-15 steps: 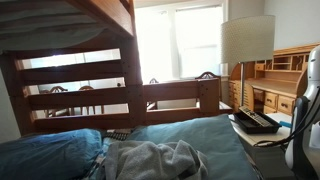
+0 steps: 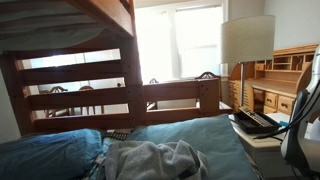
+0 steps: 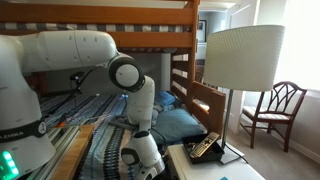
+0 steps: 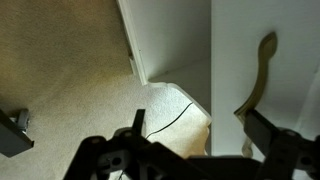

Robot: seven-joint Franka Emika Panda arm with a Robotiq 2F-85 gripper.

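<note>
A curved bronze handle (image 4: 263, 68) is fixed to a white drawer front (image 4: 235, 40), seen on the right of the wrist view. My gripper stands open, its two dark fingers wide apart. The right finger overlaps the lower part of the handle; whether they touch I cannot tell. Between the fingers are only the floor and the white furniture's edge. In the second exterior view the white arm (image 3: 140, 150) reaches down beside the white nightstand (image 3: 225, 165), and the fingertips there are hard to make out.
A black tray (image 3: 205, 148) and a lamp with a pale shade (image 3: 242, 58) stand on the nightstand. The bed (image 2: 195, 135) with a grey blanket (image 2: 150, 160) lies close by. A thin black cable (image 4: 168, 122) runs over the carpet.
At the right edge of the first exterior view, the arm and its dark cable have shifted slightly, the cable now crossing higher. The bed, lamp and tray look unchanged.
</note>
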